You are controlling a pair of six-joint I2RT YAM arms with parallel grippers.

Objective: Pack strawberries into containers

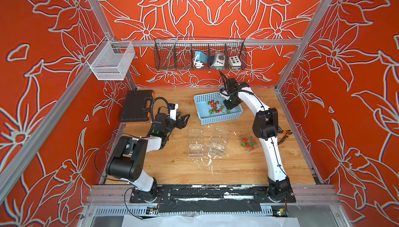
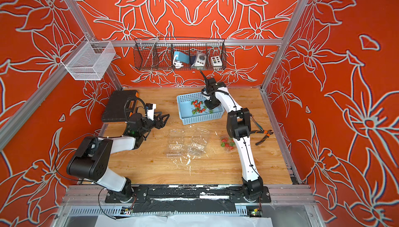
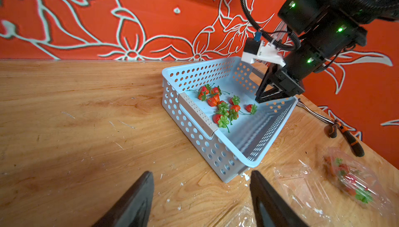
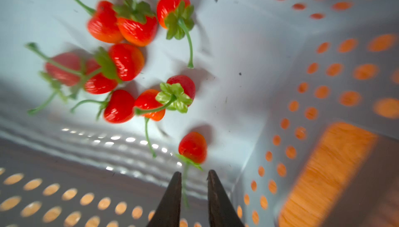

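Note:
A pale blue perforated basket point(image 1: 207, 121) holds a cluster of red strawberries point(image 4: 137, 31) with green stems. Inside it, my right gripper points down near one wall. Its fingertips are close together, with a narrow gap. A single strawberry point(image 4: 193, 147) lies just ahead of them, its stem running back between the fingers; whether they grip it is unclear. My left gripper stands open and empty, left of the basket. On the table in front lie clear plastic containers point(image 1: 196, 143), which look empty. Another clear container with strawberries point(image 1: 248, 142) sits at the right.
Orange-handled pliers point(image 2: 262, 134) lie beyond the right arm. A black case point(image 1: 136, 105) stands at the back left. Above the table hang a black wire rack point(image 1: 199, 54) and a white mesh basket point(image 1: 110, 62). The table's front left is bare.

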